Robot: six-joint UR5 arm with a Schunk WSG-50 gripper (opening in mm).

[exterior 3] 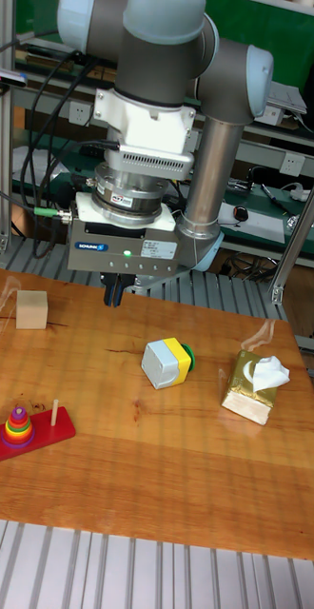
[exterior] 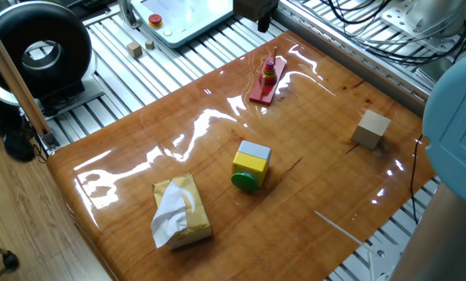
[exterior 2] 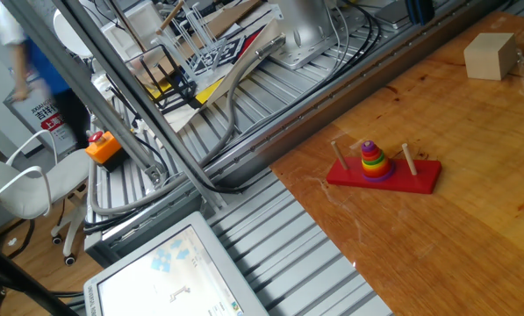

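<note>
In exterior view 3 my gripper (exterior 3: 113,289) hangs fingers-down over the far edge of the wooden table (exterior 3: 188,477), well apart from the objects. Its dark fingers look close together from this side, and I cannot tell whether the fingers are open. A grey and yellow block with a green round end (exterior: 250,167) lies mid-table. Beside it is a gold tissue pack (exterior: 200,209) with a white tissue sticking out. A plain wooden cube (exterior: 371,129) sits near the arm side. The red peg board (exterior 2: 384,182) carries a stack of coloured rings (exterior 2: 376,164) on its middle peg.
My arm's light-blue joint cover (exterior: 455,125) blocks the right side of exterior view 1. A touch-screen panel (exterior 2: 169,276) lies off the table on the slatted metal bench (exterior 2: 279,237). Bare table separates the objects. A dark part (exterior: 256,9) juts in at the top edge.
</note>
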